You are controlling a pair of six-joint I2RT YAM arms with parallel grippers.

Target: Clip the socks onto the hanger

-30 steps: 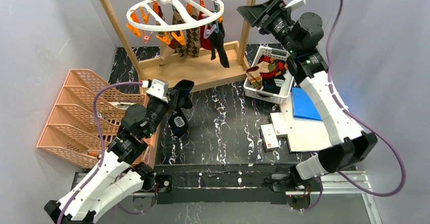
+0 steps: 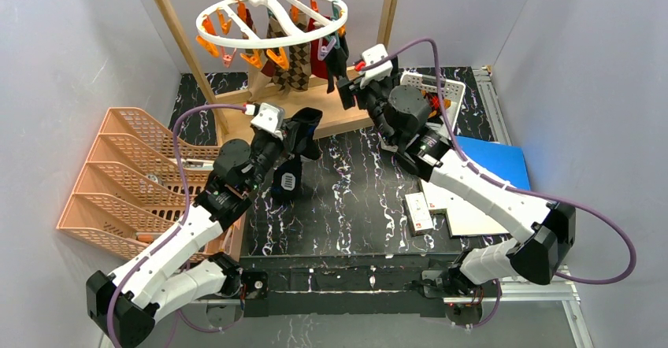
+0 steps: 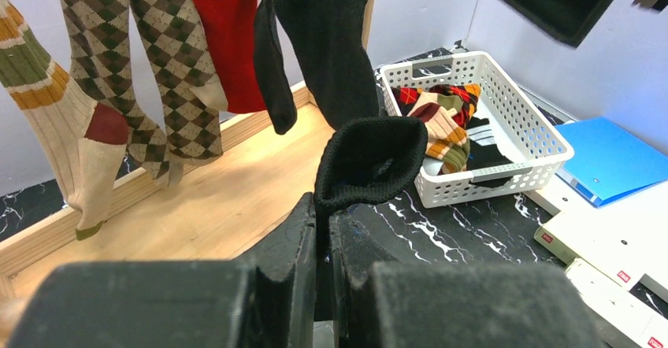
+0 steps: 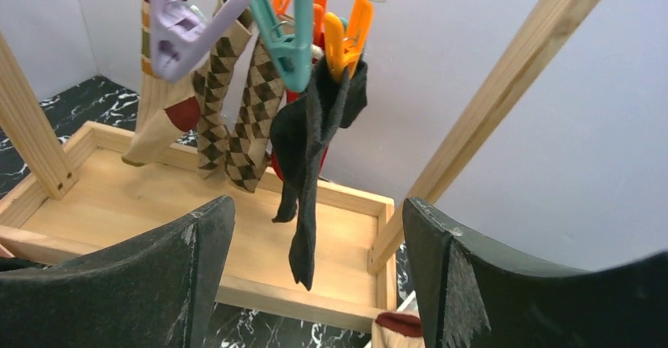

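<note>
In the left wrist view a black sock (image 3: 370,163) is pinched by its cuff in my left gripper; from above, its dark body (image 2: 286,179) hangs over the marble table. A round white hanger (image 2: 206,37) with coloured clips hangs from the wooden frame. Several socks dangle from it: a striped one (image 3: 59,112), brown argyle ones (image 3: 169,41), a red one (image 3: 232,49) and black ones (image 3: 335,33). My right gripper is open before the hanger, its fingers apart on either side of the hanging black sock (image 4: 311,159), below purple (image 4: 177,33), teal (image 4: 291,49) and orange clips (image 4: 346,37).
A white basket (image 3: 536,139) holding more socks stands at the right, partly under my right arm. Beside it lie a blue folder (image 2: 496,163) and small boxes (image 2: 418,213). An orange slotted rack (image 2: 118,167) fills the left. The table's middle is clear.
My right gripper has swung left and down from above the basket to the hanger's right side. My left gripper has moved right and slightly up the view, carrying the black sock.
</note>
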